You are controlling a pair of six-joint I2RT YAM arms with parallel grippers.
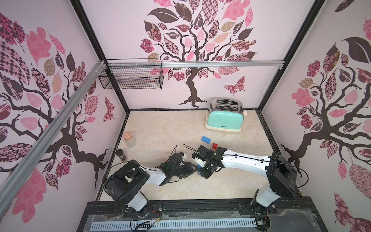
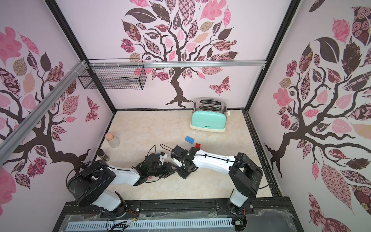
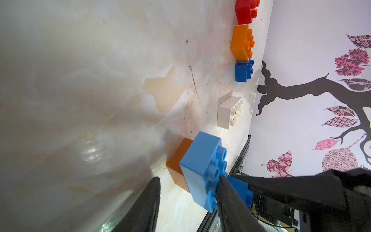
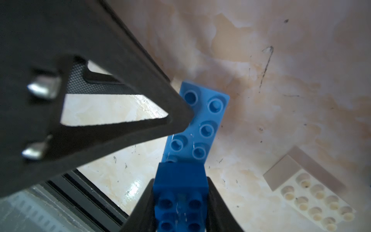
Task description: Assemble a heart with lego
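In the left wrist view, my left gripper is at a light blue brick [image 3: 201, 158], shut on it by the look of the top views, with an orange-brown brick [image 3: 177, 162] behind it. My right gripper is shut on a dark blue brick [image 4: 179, 174], at the end of the light blue brick, beside my left gripper's black finger. Whether the two blue bricks are joined, I cannot tell. In the top left view, both grippers [image 1: 189, 170] [image 1: 199, 170] meet low over the front middle of the table.
A white brick [image 3: 228, 114], blue brick [image 3: 242, 71], orange brick [image 3: 239, 42] and red brick [image 3: 244, 11] lie to the right side. A toaster [image 1: 224, 118] stands at the back right; two jars [image 1: 129, 141] at the left. The back middle is clear.
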